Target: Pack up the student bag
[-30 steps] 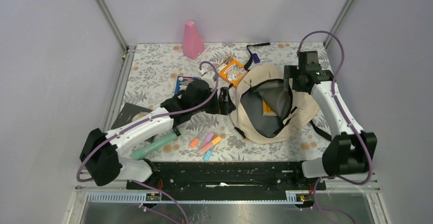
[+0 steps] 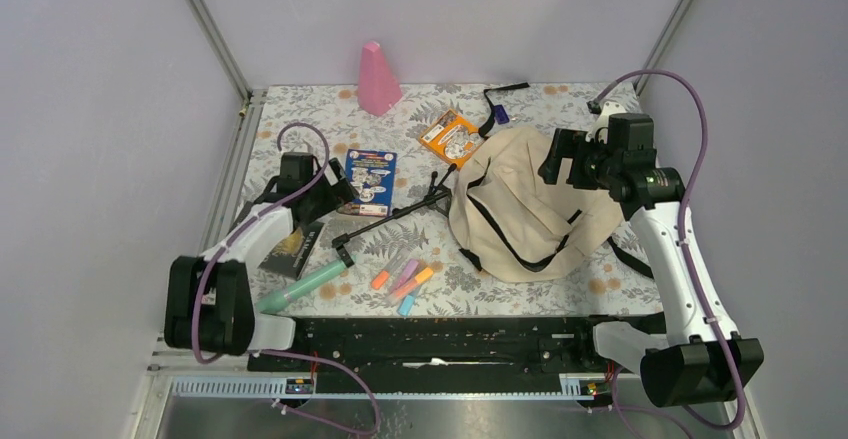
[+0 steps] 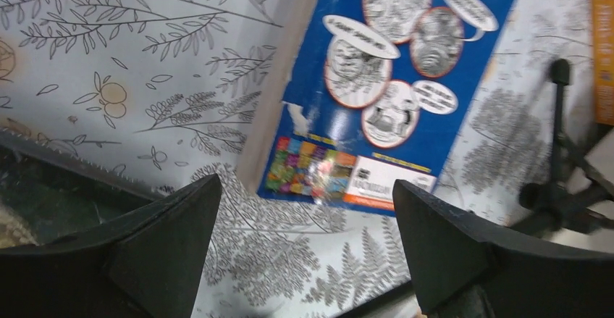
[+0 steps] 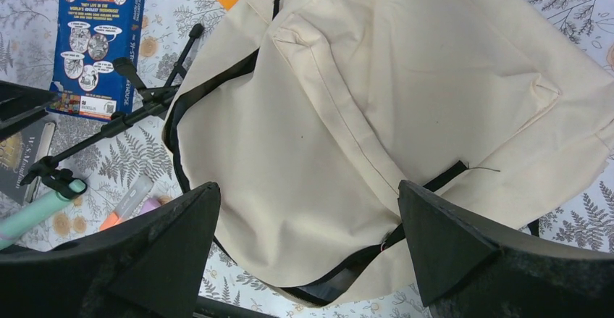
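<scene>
The beige bag lies on the table right of the middle, its flap fallen over the mouth so that the inside is hidden. Over the bag's upper right part hangs my right gripper, open and empty; in the right wrist view the bag cloth spreads below the fingers. My left gripper is open above the lower part of the blue book, nothing between its fingers. In the left wrist view the blue book lies flat ahead of the fingertips. An orange book lies behind the bag's left corner.
A black tripod stretches between the blue book and the bag. Several coloured markers lie in front. A green bottle and a dark book are at left. A pink tapered object stands at the back.
The left arm has swung left from the bag's edge to the blue book. The bag's mouth, open with something orange inside, is now covered by its flap. The right gripper has shifted slightly left.
</scene>
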